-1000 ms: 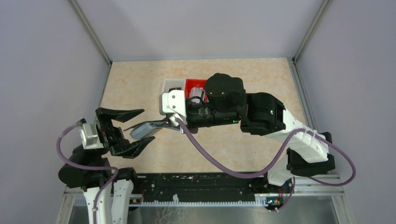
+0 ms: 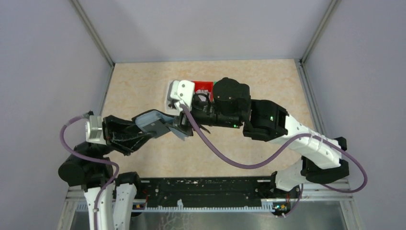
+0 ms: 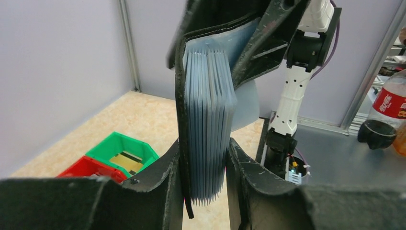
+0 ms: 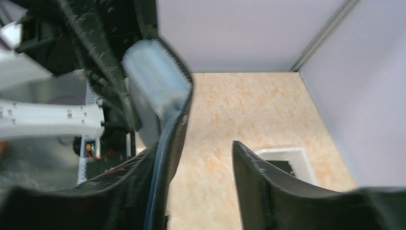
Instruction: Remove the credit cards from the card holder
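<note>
The card holder [image 2: 154,123] hangs above the table between both arms, its dark cover spread apart. Clear bluish sleeves [image 3: 206,115] fan out in the left wrist view; whether cards sit in them I cannot tell. My left gripper is shut on the holder, a finger on either side of the sleeve stack. In the right wrist view my right gripper is part open, a wide gap between its fingers. The holder's cover [image 4: 174,148] reaches in beside its left finger. That view is blurred, so contact is unclear.
Behind the right gripper lie a red tray [image 2: 202,86] and a white tray [image 2: 168,100]. A green tray [image 3: 103,147] adjoins the red one. Something dark [image 4: 282,166] rests in the white tray. The front of the table is clear.
The left gripper was open around the holder a second ago and has closed on it. The right gripper has opened somewhat and turned a little.
</note>
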